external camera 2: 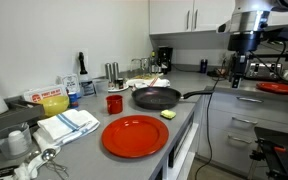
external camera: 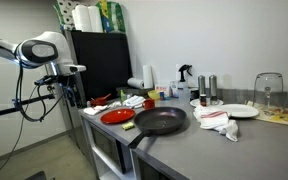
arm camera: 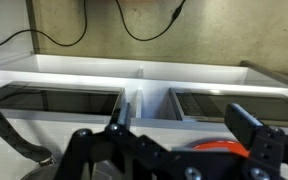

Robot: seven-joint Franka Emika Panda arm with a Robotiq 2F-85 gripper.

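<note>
My gripper is open in the wrist view, its two dark fingers spread apart with no object held between them. Cabinet fronts lie below it. At the left of exterior view 1, the white arm (external camera: 46,50) holds the gripper out in front of the counter, away from everything on it. A black frying pan (external camera: 161,121) rests on the counter, its handle pointing toward the front edge. Beside it lie a red plate (external camera 2: 135,136) and a small yellow-green sponge (external camera 2: 168,114). A red mug (external camera 2: 115,105) stands farther in.
A white-and-red cloth (external camera: 216,122), a white plate (external camera: 238,110) and glass jars (external camera: 269,88) occupy the other end of the counter (external camera: 239,155). Near the red plate are a folded striped towel (external camera 2: 68,126) and a yellow bowl (external camera 2: 56,103). Cables hang by the arm.
</note>
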